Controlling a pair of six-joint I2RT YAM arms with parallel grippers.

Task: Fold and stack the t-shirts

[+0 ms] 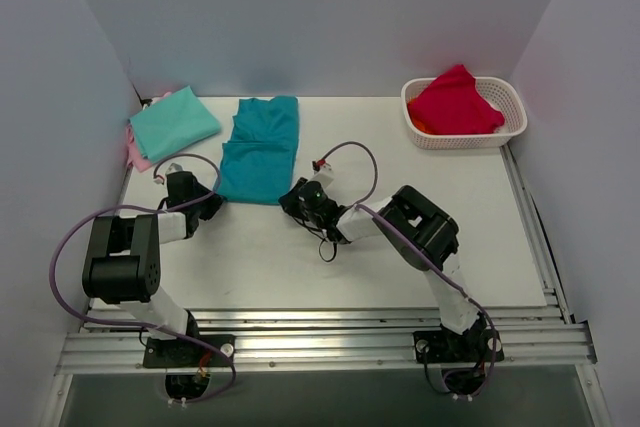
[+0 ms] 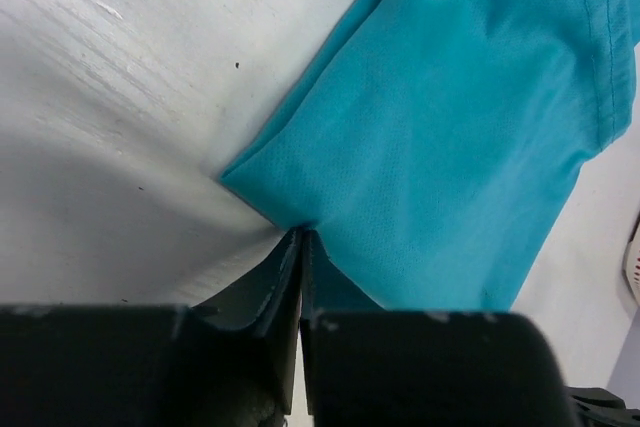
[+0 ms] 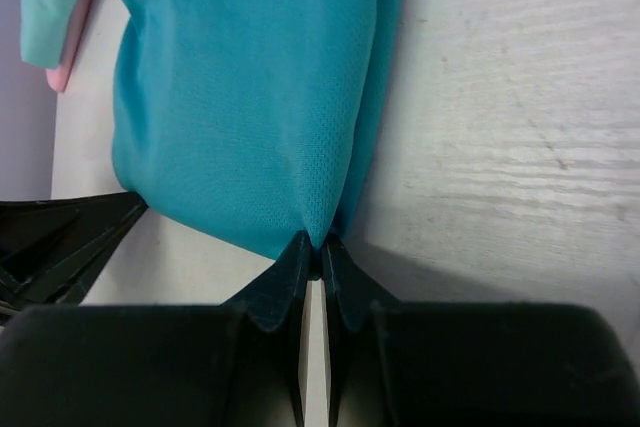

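The teal T-shirt (image 1: 257, 169) lies partly folded at the table's back middle. My left gripper sits at its near-left corner with fingertips together on the cloth edge. My right gripper is shut on the near-right corner of the shirt, where the folded edge runs into the fingertips. A folded mint shirt (image 1: 175, 122) lies on a pink one (image 1: 137, 154) at the back left.
A white basket (image 1: 460, 141) holding red cloth (image 1: 455, 105) and some orange cloth stands at the back right. The white table's front and right middle (image 1: 470, 227) are bare.
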